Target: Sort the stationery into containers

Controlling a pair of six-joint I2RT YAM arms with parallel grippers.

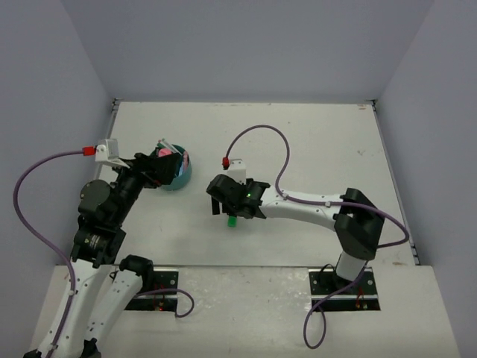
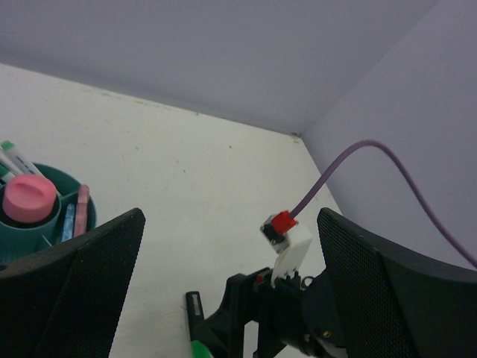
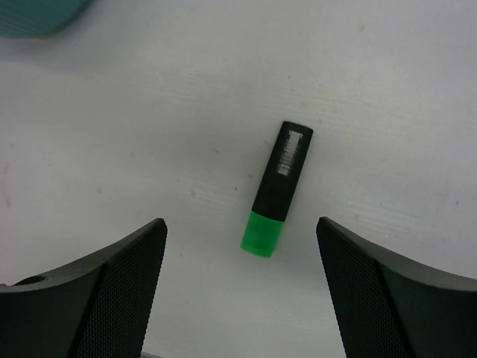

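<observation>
A black highlighter with a green end (image 3: pixel 277 183) lies on the white table. In the right wrist view it shows below and between the spread fingers of my open right gripper; the top view shows only its green tip (image 1: pixel 232 221) beside that gripper. A round teal holder (image 1: pixel 177 180) stands at the table's left, with pens, a pink round item (image 2: pixel 30 197), a pink stick (image 2: pixel 82 211) and a blue stick (image 2: pixel 68 222) inside. My left gripper is open and empty, over the holder's left part.
Grey walls enclose the table (image 1: pixel 320 142) at the back and both sides. Its back and right areas look clear. The right forearm (image 1: pixel 302 211) crosses the front right part.
</observation>
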